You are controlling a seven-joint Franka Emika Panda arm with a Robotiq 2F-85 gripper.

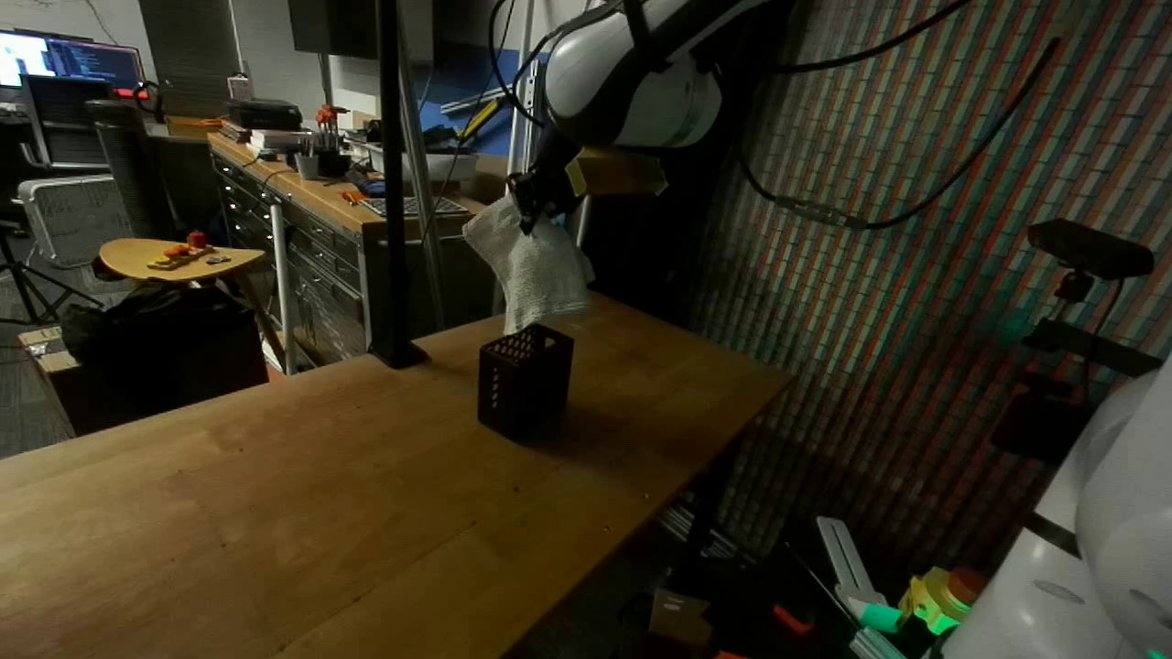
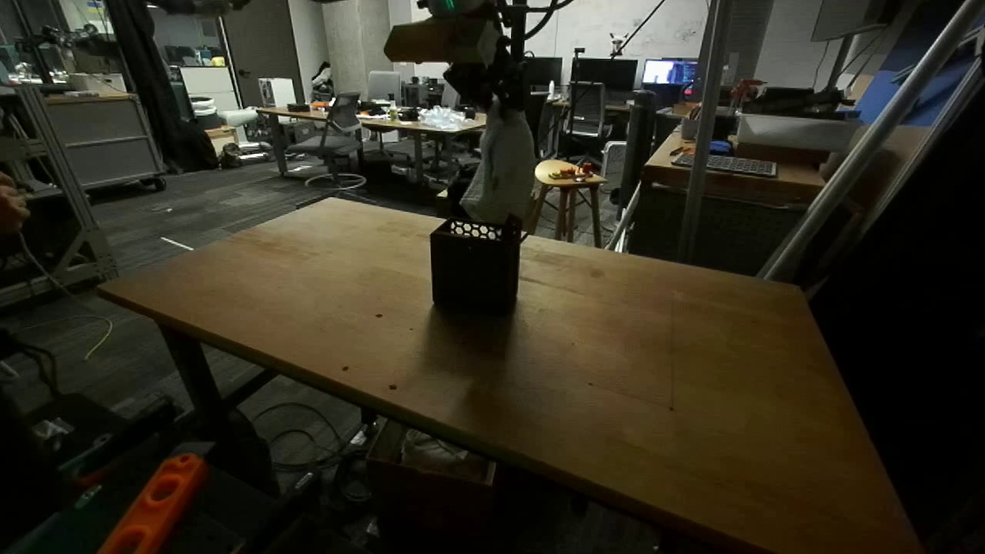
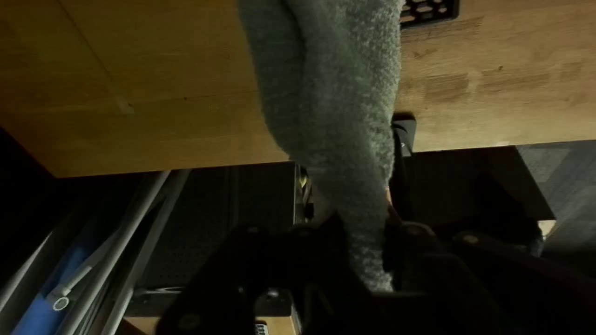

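A pale, textured cloth (image 1: 532, 264) hangs from my gripper (image 1: 527, 215), which is shut on its upper part. Below it on the wooden table stands a black basket (image 1: 525, 384) with honeycomb holes and an open top. In exterior view 2 the cloth (image 2: 503, 166) hangs just behind the basket (image 2: 475, 268), its lower end near the rim's height. The wrist view shows the cloth (image 3: 346, 111) running down between the dark fingers, with a corner of the basket (image 3: 427, 10) at the top. Whether the cloth touches the basket cannot be told.
The table (image 1: 275, 494) is otherwise bare, with wide free room left of the basket. A black upright post (image 1: 391, 220) stands at the table's back edge. A drawer bench (image 1: 319, 209) with clutter is beyond, and a patterned wall (image 1: 879, 275) lies to the right.
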